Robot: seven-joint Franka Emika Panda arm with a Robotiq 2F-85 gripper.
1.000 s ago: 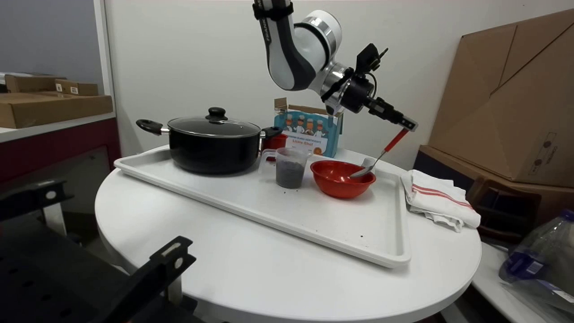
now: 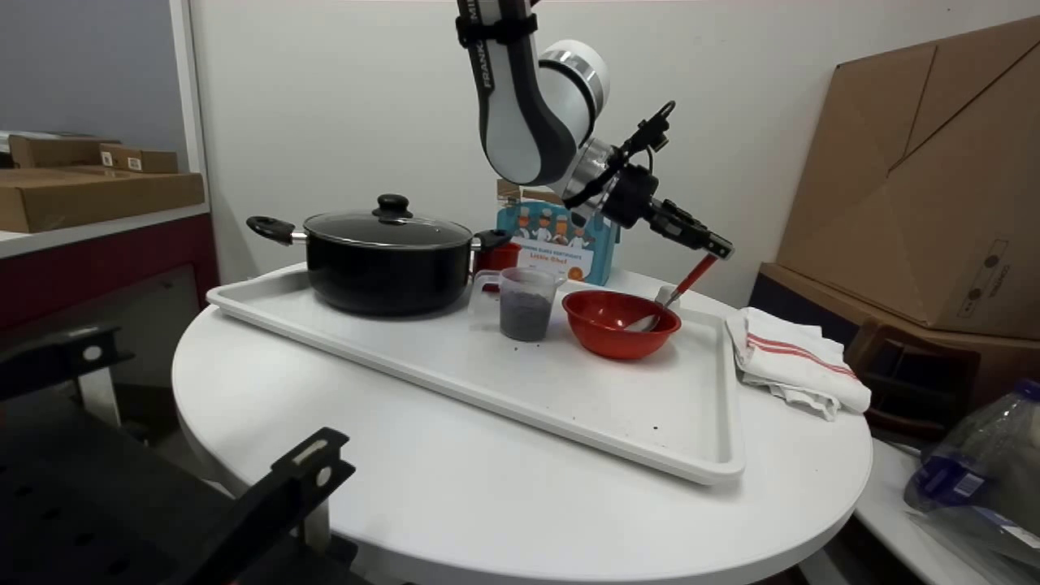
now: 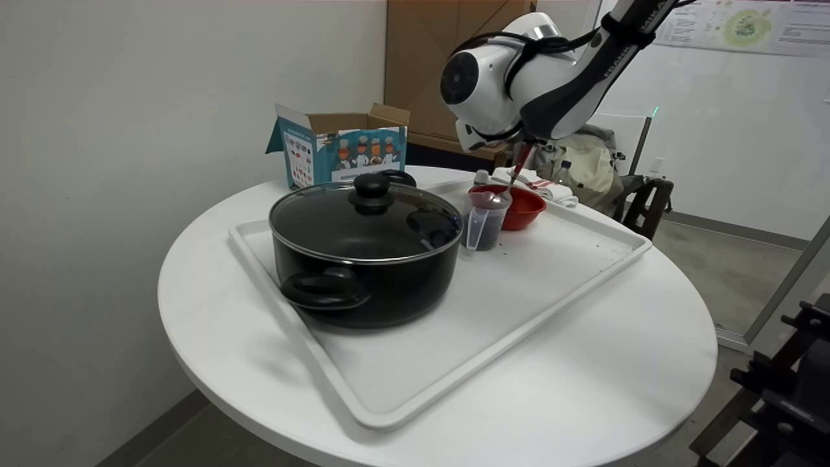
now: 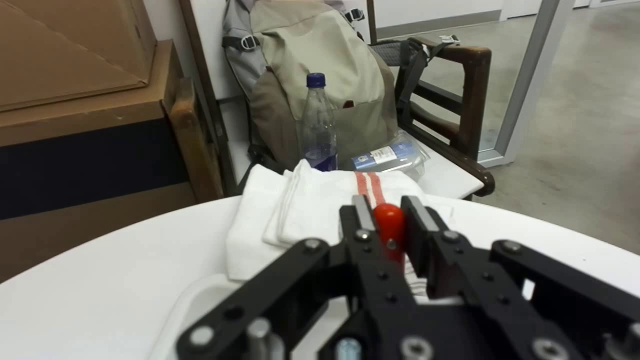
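Note:
My gripper [image 2: 722, 248] is shut on the red handle of a spoon [image 2: 695, 274], which slants down and left in exterior view 1. The spoon's pale metal head reaches inside the red bowl [image 2: 616, 341] on the white tray; whether it touches the bottom is unclear. In the wrist view the round red handle end [image 4: 390, 223] sits between the two fingers, and the bowl is out of sight. Left of the bowl stands a clear measuring cup [image 2: 526, 305] with dark contents. In exterior view 2 the arm hides my fingers, while the red handle [image 3: 522, 160] shows below it.
A lidded black pot [image 2: 390, 263] fills the left end of the tray [image 2: 468, 390]. Behind stand a blue box [image 2: 561, 239] and a red container [image 2: 498, 257]. A folded white towel [image 2: 795, 356] lies right of the tray. The tray's front is mostly clear.
My gripper has moved left and slightly down in exterior view 1, still holding the spoon. The spoon's head sits lower and further left in the bowl; the bowl has not moved.

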